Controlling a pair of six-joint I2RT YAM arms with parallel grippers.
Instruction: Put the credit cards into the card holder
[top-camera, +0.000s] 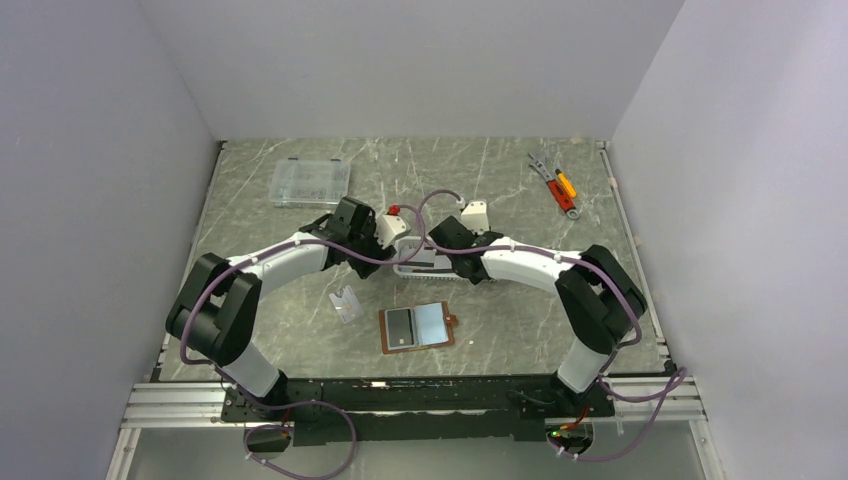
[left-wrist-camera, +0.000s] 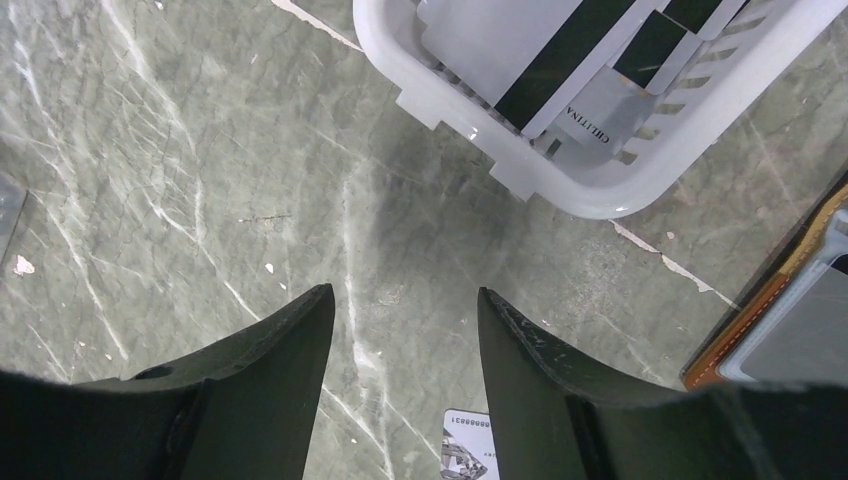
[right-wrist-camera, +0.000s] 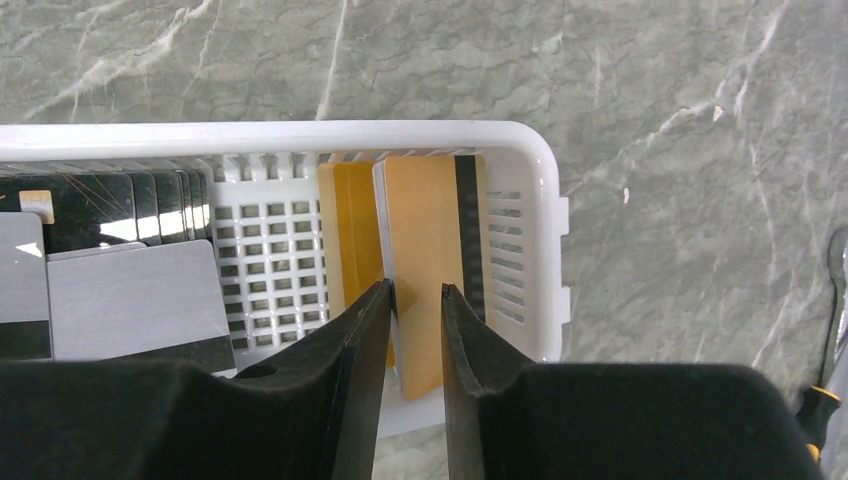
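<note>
A white plastic basket (top-camera: 405, 275) holds grey, dark and orange cards, partly hidden by the arms in the top view. In the right wrist view my right gripper is part open over the orange cards (right-wrist-camera: 430, 210) at the basket's right end, one fingertip at their left edge; a firm hold cannot be told. My left gripper stands open over the table beside the basket's corner, nothing between its fingers. The brown card holder (top-camera: 418, 328) lies open at the front middle. A small card (left-wrist-camera: 467, 440) shows below the left gripper.
A clear plastic box (top-camera: 310, 180) lies at the back left, a wrench and tools (top-camera: 555, 188) at the back right. The small card (top-camera: 346, 305) lies left of the holder. The front right table is clear but for a tool with a yellow and black handle, under my right arm.
</note>
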